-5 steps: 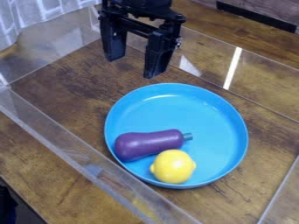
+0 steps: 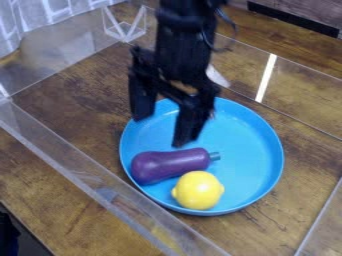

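My black gripper (image 2: 166,112) hangs open over the back part of a blue plate (image 2: 249,180), blurred, with nothing seen between its fingers. On the plate, below the gripper, lie a purple eggplant (image 2: 167,166) and, in front of it to the right, a yellow lemon-like object (image 2: 198,190).
The wooden table (image 2: 60,90) is clear to the left of the plate. Transparent walls run along the left, front and right sides. A corner of the transparent walls stands at the back left.
The gripper has moved down toward the plate and now hangs over its back part. The plate and both objects on it have stayed in place.
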